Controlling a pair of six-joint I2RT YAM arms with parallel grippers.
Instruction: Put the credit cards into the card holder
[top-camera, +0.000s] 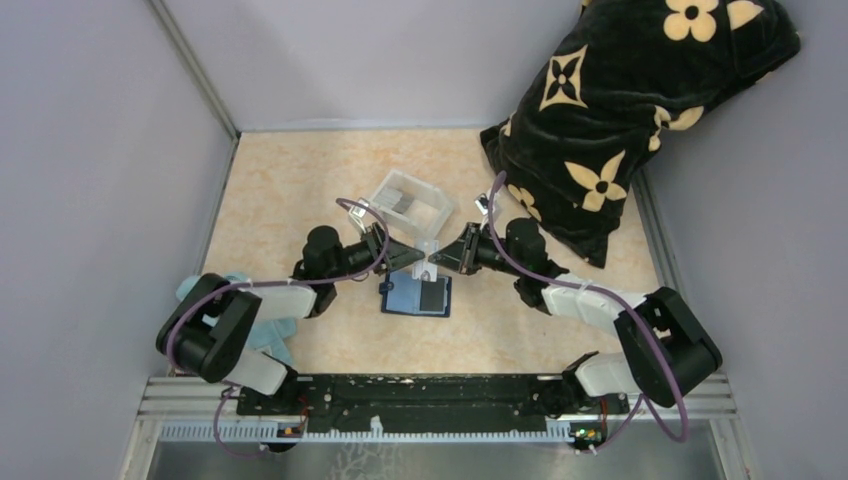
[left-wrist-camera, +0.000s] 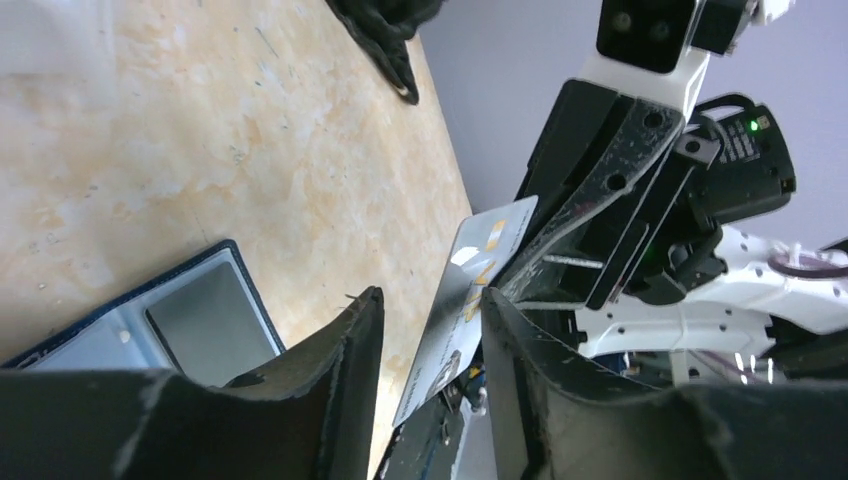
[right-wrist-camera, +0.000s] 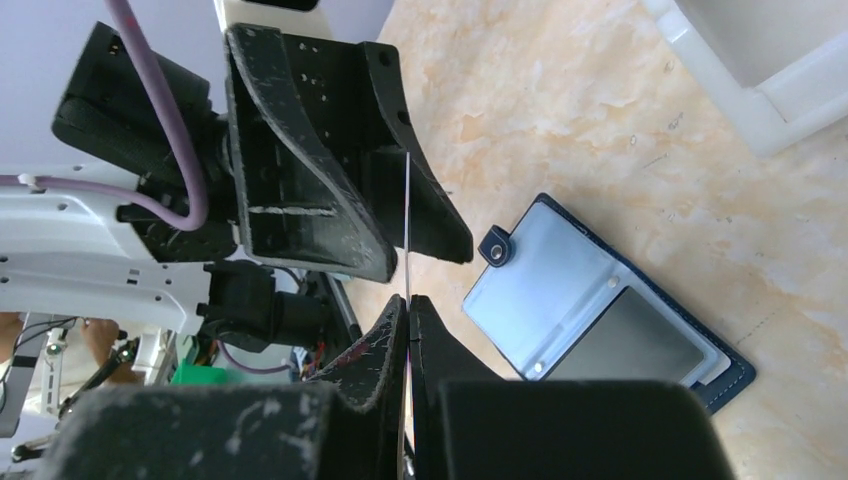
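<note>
A pale card (left-wrist-camera: 465, 300) stands on edge in the air, its yellow markings showing in the left wrist view. My right gripper is shut on it, and from there the card looks like a thin upright line. Around the card's other side, the left gripper is open, its fingers (left-wrist-camera: 360, 345) parted and clear of the card. Below lies the opened card holder (right-wrist-camera: 545, 280), dark blue edged with clear sleeves, one holding a dark grey card (right-wrist-camera: 640, 345). In the top view the grippers partly cover the card (top-camera: 427, 262).
Behind the grippers stands a clear plastic box (top-camera: 440, 190) with greyish contents at its left. A black patterned pillow (top-camera: 600, 130) fills the back right. A light blue cloth (top-camera: 270, 335) lies at the left. Front table areas beside the holder are bare.
</note>
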